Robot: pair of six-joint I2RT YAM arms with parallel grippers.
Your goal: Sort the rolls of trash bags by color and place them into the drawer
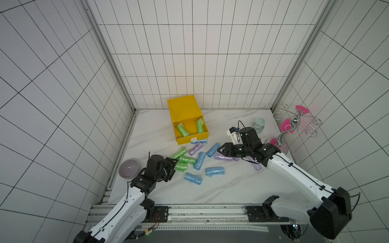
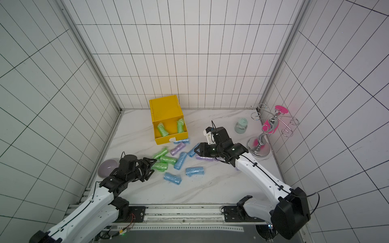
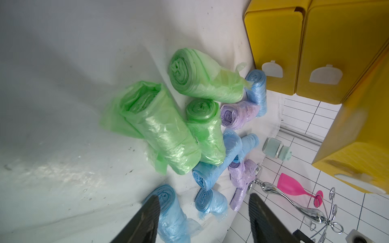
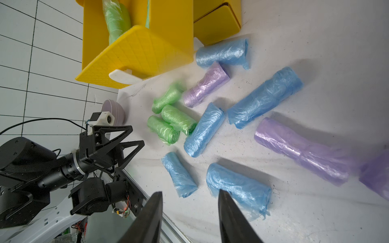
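Two green rolls [image 1: 183, 130] lie inside the pulled-out yellow drawer [image 1: 190, 139]. On the table, three green rolls [image 3: 162, 125] are bunched just ahead of my left gripper, which stands open and empty. Several blue rolls [image 4: 265, 97] are scattered over the middle; one of them rests against the drawer's front. A purple roll [image 4: 206, 85] lies near the drawer, and more purple rolls [image 4: 301, 149] are at the right, partly hidden by my right arm in the top views. My right gripper hangs above the rolls, its fingers apart and nothing between them.
A lilac bowl [image 1: 128, 168] stands at the left edge. Toward the back right are a pale green jar [image 2: 241, 126] and a metal stand [image 2: 259, 146] with pink utensils. The front strip of the table is free.
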